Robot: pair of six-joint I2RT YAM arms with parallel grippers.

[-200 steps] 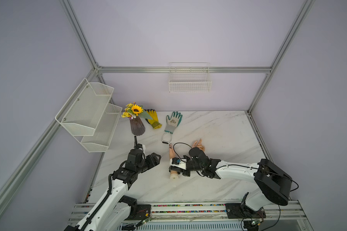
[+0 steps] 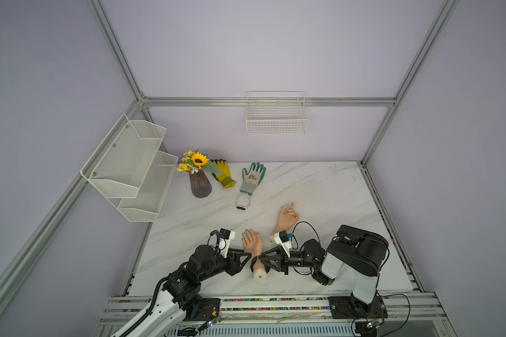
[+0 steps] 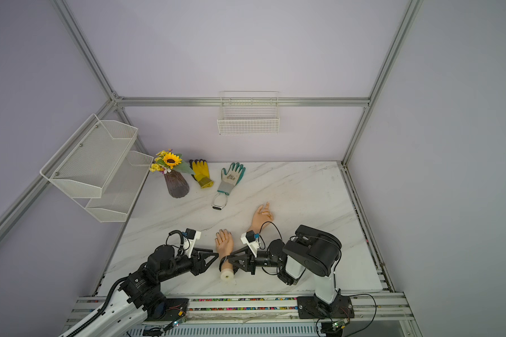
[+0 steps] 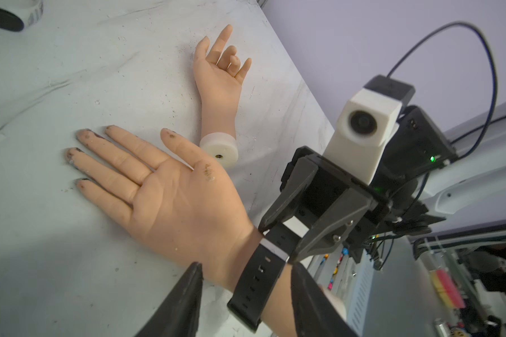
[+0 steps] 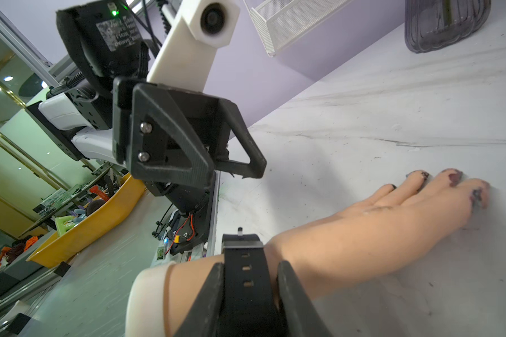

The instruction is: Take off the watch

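A fake hand lies palm up near the front edge, a black watch strap around its wrist, with buckle and holes showing in the right wrist view. My right gripper is shut on the strap from the hand's right side. My left gripper stands part open just to the left of the wrist, its fingertips either side of the strap in the left wrist view, apparently not touching it.
A second fake hand lies behind. A white-banded watch, grey glove, yellow glove and flower vase stand or lie at the back. Wire baskets hang on the walls.
Both arms have moved toward the front edge. The hand came forward with my right gripper at its wrist. My left gripper has moved right, closer to the watch.
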